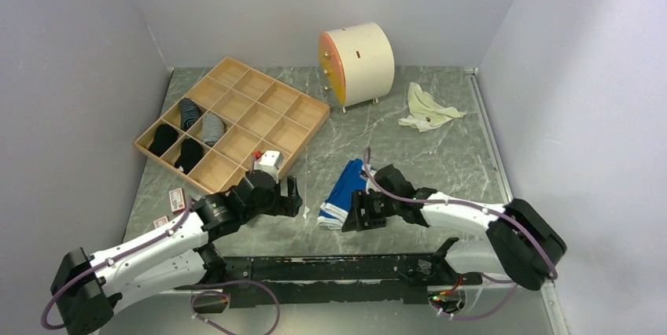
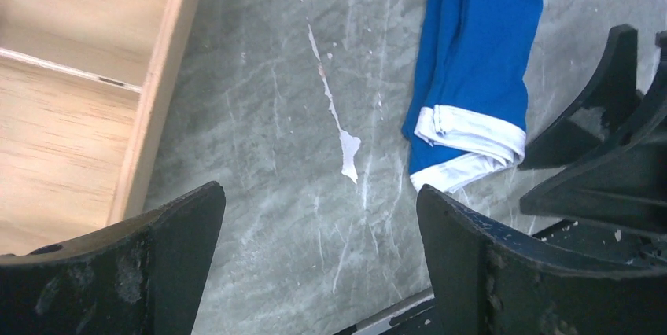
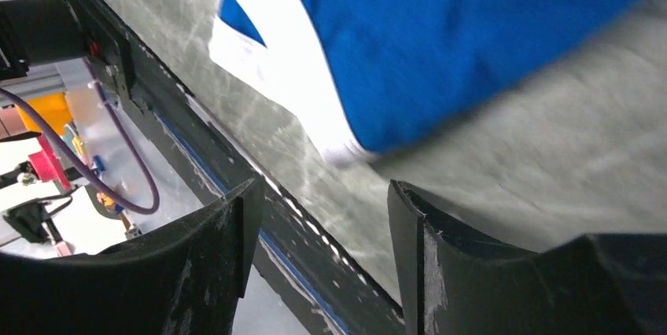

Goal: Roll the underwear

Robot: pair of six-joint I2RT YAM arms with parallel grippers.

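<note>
The blue underwear [image 1: 343, 189] lies folded into a long strip on the grey table. Its white waistband [image 2: 478, 132] is at the end nearest the table's front edge. At that end my right gripper [image 1: 354, 225] hangs low beside the band, its fingers apart. In the right wrist view the band's corner shows just beyond the gap between the fingers, with nothing held. To the left of the cloth, my left gripper [image 1: 292, 197] stands open and empty, clear of the underwear.
A wooden divided box [image 1: 259, 120] with several rolled dark and grey items stands at the left, close to my left gripper. A white drum-shaped cabinet [image 1: 362, 64] is at the back. A pale yellow cloth [image 1: 426, 108] lies at the back right.
</note>
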